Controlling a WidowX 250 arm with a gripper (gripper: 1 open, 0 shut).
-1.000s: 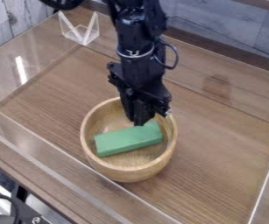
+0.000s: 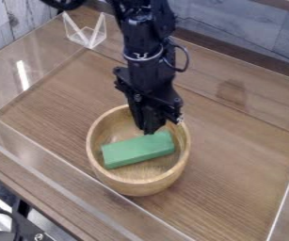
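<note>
My black gripper point(image 2: 150, 120) hangs over the back of a round beige bowl point(image 2: 139, 184), its tip at or just inside the rim. A green rectangular block point(image 2: 134, 152) lies in the bowl, just in front of and below the gripper. The fingertips are dark and overlap, so I cannot tell whether they are open or shut.
The wooden tabletop point(image 2: 234, 169) is largely clear around the bowl. A panelled wall point(image 2: 248, 38) runs along the back. White transparent pieces stand at the upper left and left edge. A black cable lies at the bottom left corner.
My gripper and arm have shifted very slightly. The bowl and green block look unmoved.
</note>
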